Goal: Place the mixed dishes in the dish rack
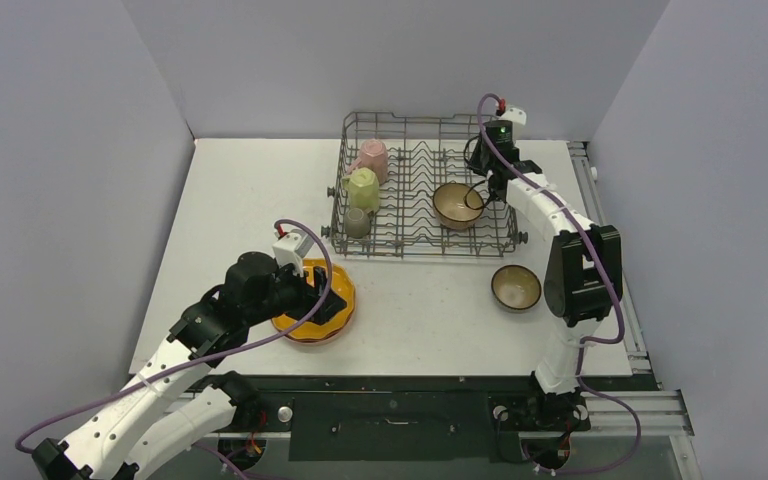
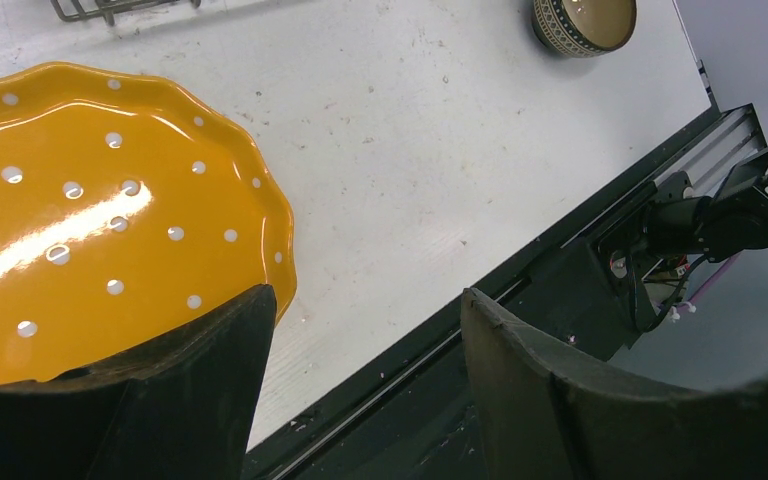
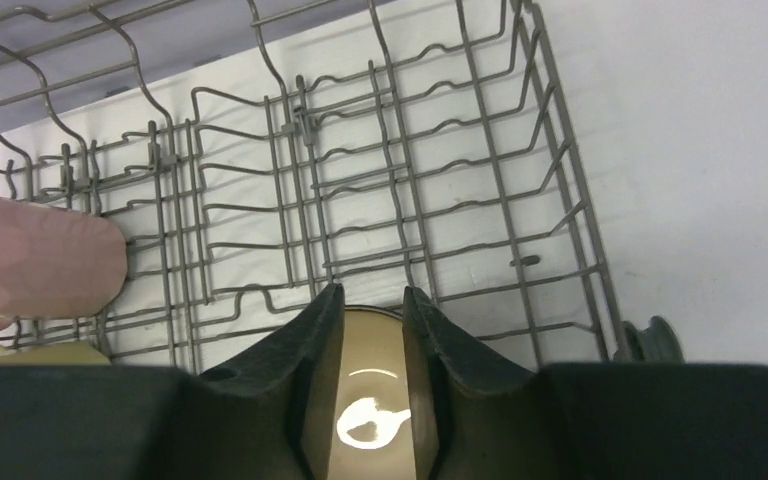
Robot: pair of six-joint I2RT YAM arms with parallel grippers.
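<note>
A brown bowl (image 1: 452,206) sits in the right part of the wire dish rack (image 1: 415,245), its hollow facing up. Over the rack's back right, my right gripper is partly open; the bowl's interior (image 3: 362,352) shows through the gap between its fingers, and nothing appears gripped. A second brown bowl (image 1: 515,288), patterned outside, rests on the counter in front of the rack. My left gripper stands open and empty above the right edge of a scalloped yellow plate (image 2: 180,285) with white dots. A pale rim shows beneath that plate in the top view.
Along the rack's left side are a pink mug (image 1: 372,158), a green mug (image 1: 362,190) and a grey cup (image 1: 357,223). Tines between them and the bowl are empty. Walls stand at the back and both sides. Counter space is clear between plate and second bowl.
</note>
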